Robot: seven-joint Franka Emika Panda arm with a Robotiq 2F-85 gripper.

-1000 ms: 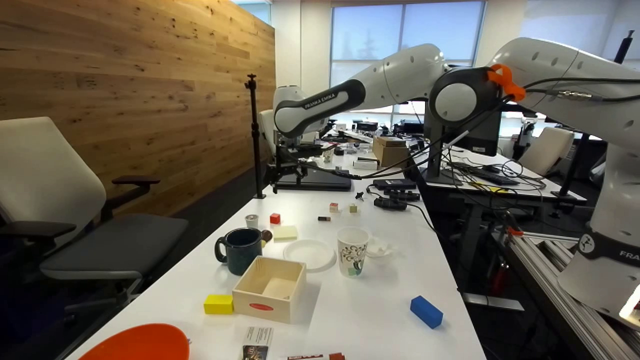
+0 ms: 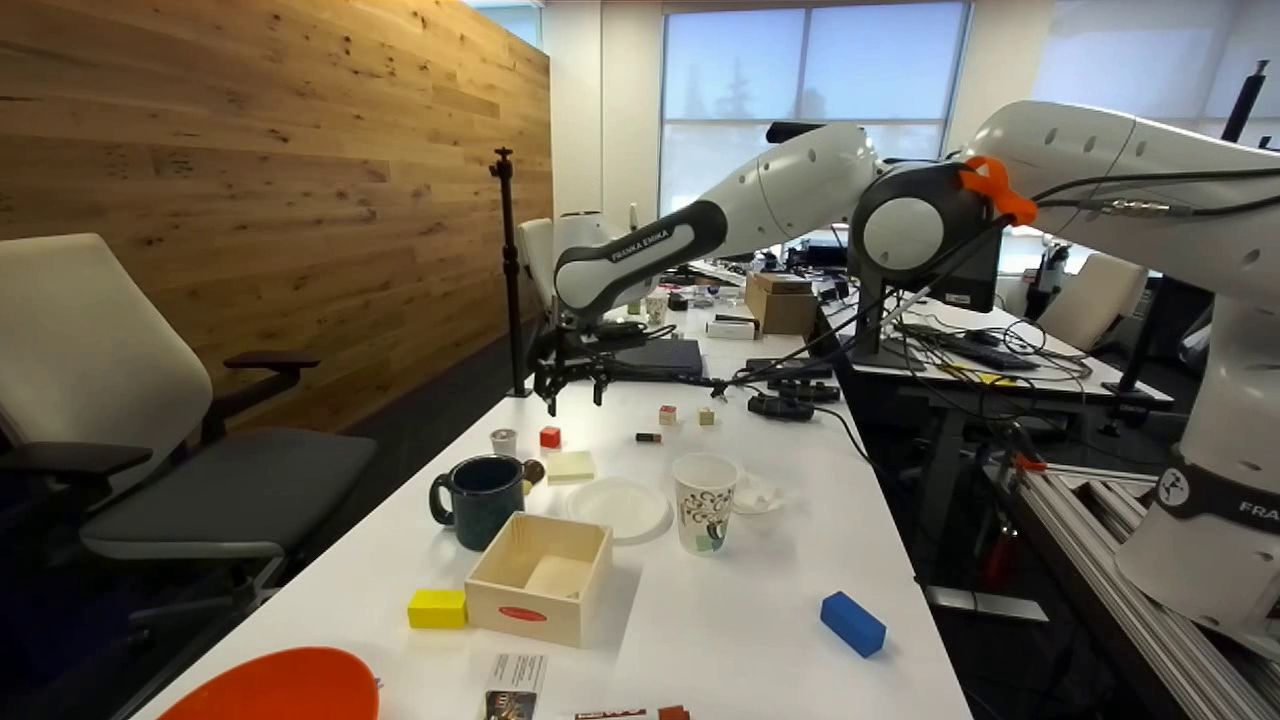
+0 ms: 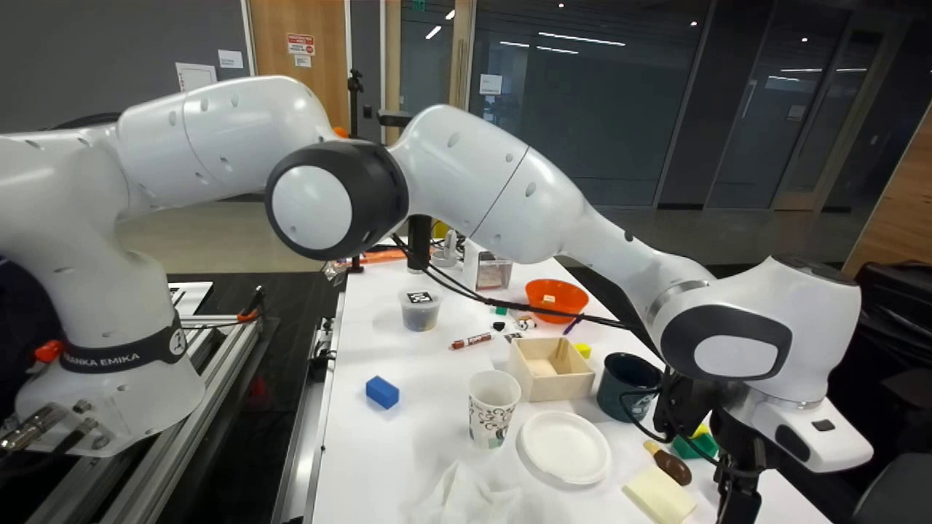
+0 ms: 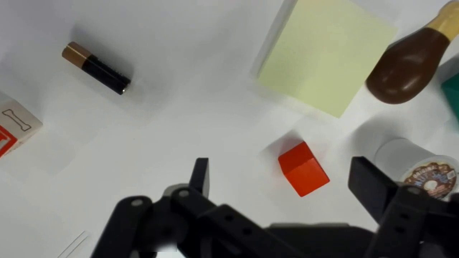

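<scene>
My gripper is open above the far part of the table, its two dark fingers wide apart. A small red block (image 4: 303,170) lies on the white tabletop below, showing between the fingers in the wrist view but nearer the right one. Nothing is held. In exterior view 1 the same red block (image 2: 549,437) sits a little below and in front of the gripper (image 2: 572,402). A small pod cup (image 4: 424,172) stands close by the right finger in the wrist view, partly covered by it.
Near the red block lie a yellow note pad (image 4: 327,56), a brown and tan toy (image 4: 406,64) and a battery (image 4: 96,68). Nearer exterior view 1 stand a dark mug (image 2: 486,504), a wooden box (image 2: 540,576), a white plate (image 2: 618,509) and a paper cup (image 2: 705,504).
The arm has come down, bringing my gripper lower and closer to the red block. Objects on the table stand where they were.
</scene>
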